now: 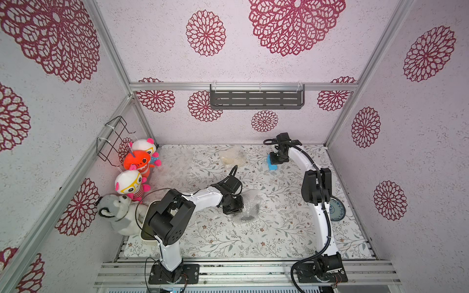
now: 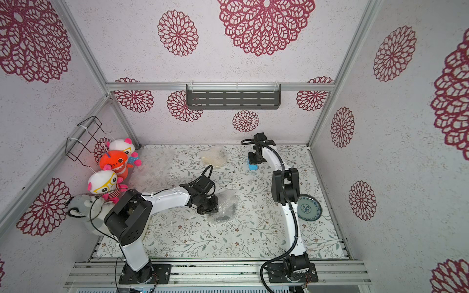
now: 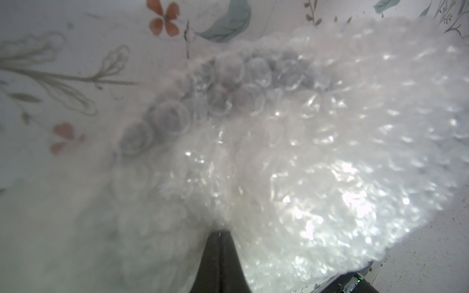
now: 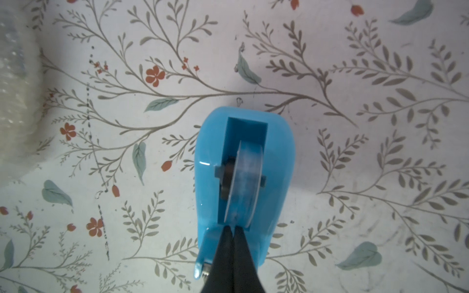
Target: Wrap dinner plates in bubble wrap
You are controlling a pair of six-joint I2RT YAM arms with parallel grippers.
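Clear bubble wrap (image 3: 293, 161) fills most of the left wrist view, folded over a round dark-edged plate that shows faintly through the bubbles. My left gripper is shut, its tips pressed down against the wrap. In the right wrist view a blue tape dispenser (image 4: 281, 161) with a clear roll lies on the table. Over the dispenser's near end is my right gripper, also shut; no tape shows between its fingers. A bare blue-grey plate (image 2: 309, 208) lies at the right side, partly behind the right arm in the top left view.
Another pale bundle of bubble wrap (image 1: 232, 157) lies at the back middle. Plush toys (image 1: 131, 181) and a cream bin (image 1: 146, 236) crowd the left side. The front right of the table is clear, and a grey shelf (image 1: 257, 99) hangs on the back wall.
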